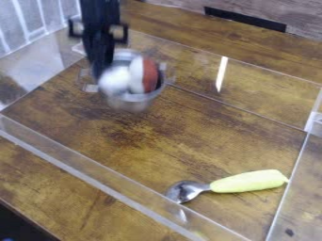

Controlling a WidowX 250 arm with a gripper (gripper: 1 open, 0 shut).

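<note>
A steel pot (134, 100) with side handles sits toward the upper left of the wooden surface, blurred, holding a white and red object (123, 77). My black gripper (96, 75) is over the pot's left side, too blurred to tell what lies between its fingers. A spoon with a pale yellow-green handle (246, 182) lies at the lower right.
Clear plastic walls border the wooden work area (201, 132) on several sides. The middle and right of the surface are bare apart from the spoon, and a white glint of light shows on the clear plastic at the back.
</note>
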